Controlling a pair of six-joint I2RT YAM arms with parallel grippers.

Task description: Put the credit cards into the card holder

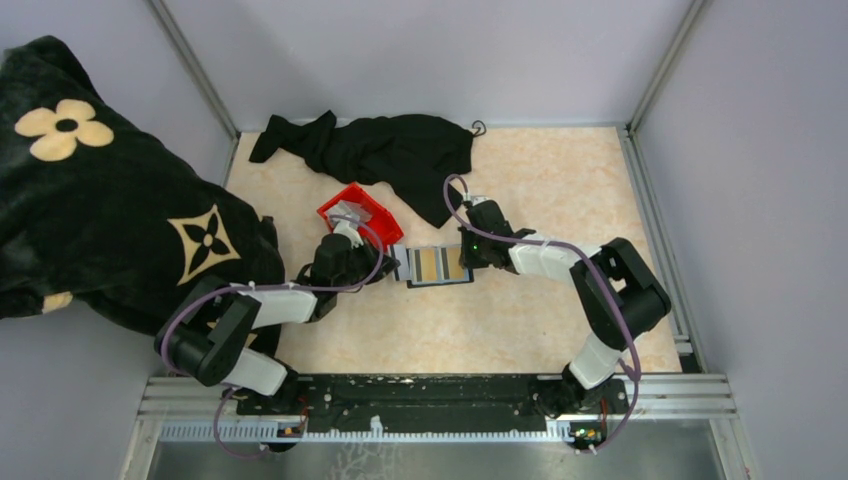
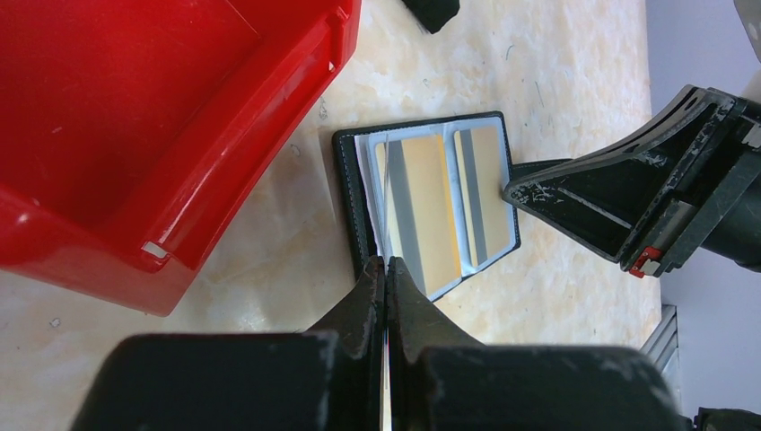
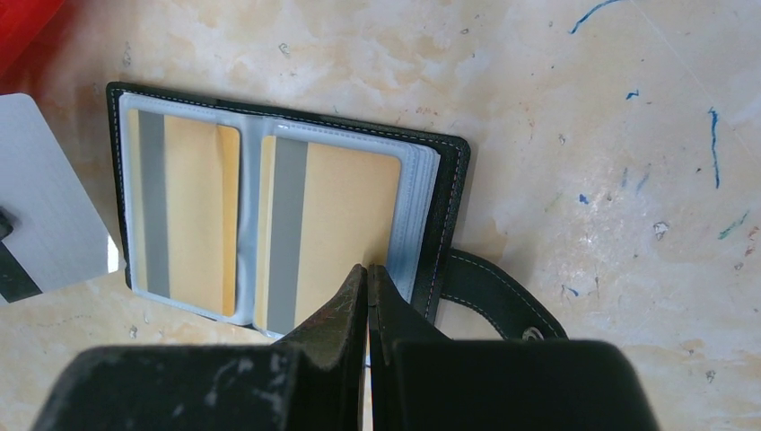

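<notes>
An open black card holder (image 1: pixel 436 265) lies on the table, showing tan pockets with grey stripes (image 3: pixel 333 215). My left gripper is shut on a thin silver card (image 3: pixel 49 193), seen edge-on in the left wrist view and flat in the right wrist view, held just left of the holder. My right gripper is shut at the holder's right pocket, with nothing visible between its fingertips.
A red bin (image 1: pixel 381 220) with pale items inside stands behind the left gripper. Black cloth (image 1: pixel 390 150) lies at the back, and a large dark cushion (image 1: pixel 120 200) fills the left side. The table is clear at front and right.
</notes>
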